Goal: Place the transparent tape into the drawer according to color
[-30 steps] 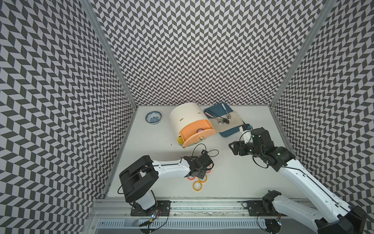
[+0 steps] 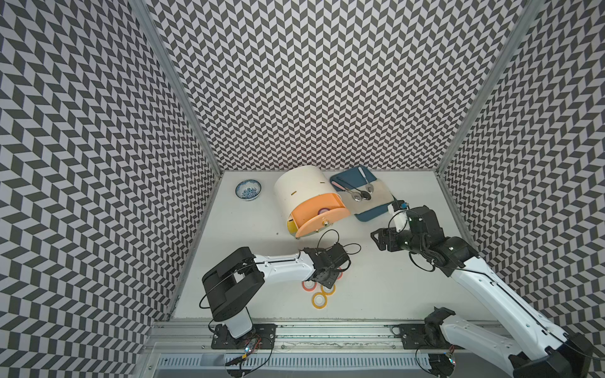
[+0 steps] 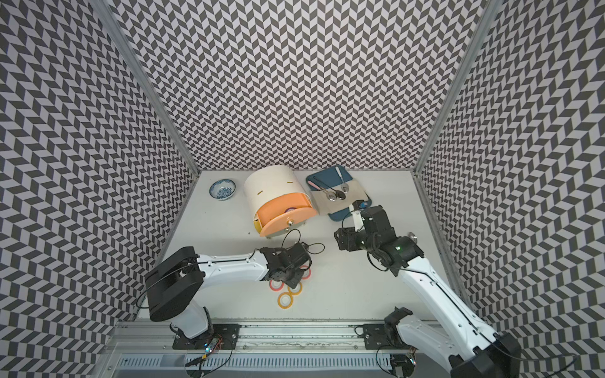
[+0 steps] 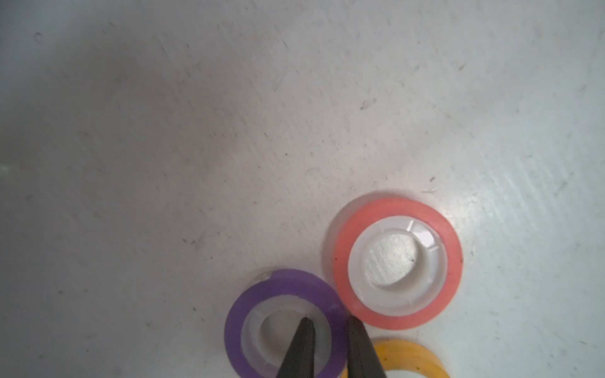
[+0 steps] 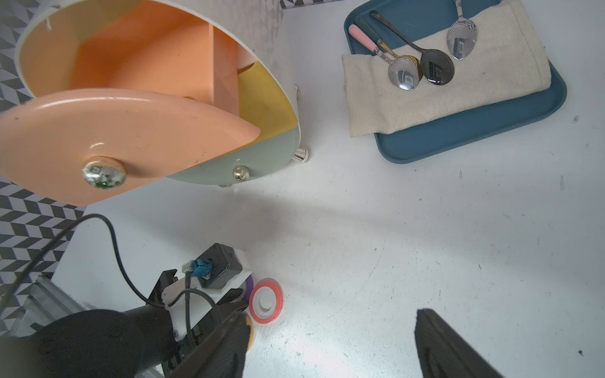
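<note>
A purple tape ring lies flat on the table, touching a red tape ring. My left gripper is part open over the purple ring, one fingertip over its hole side and the other at its outer edge, the right side of the ring showing between them. Yellow-orange tape rings and another red ring lie nearby, partly under the left arm. The white rounded drawer unit has its orange drawer pulled out, a purple ring inside. My right gripper is open and empty, right of the rings.
A blue tray with cloth and several spoons lies behind my right gripper. A blue-and-white bowl stands at the back left. Loose cables loop above the left gripper. The table's right side has a small shiny metal object on it, beside the right arm.
The left arm has shifted slightly to the right over the tape rings. The right arm and the drawer unit look unmoved.
</note>
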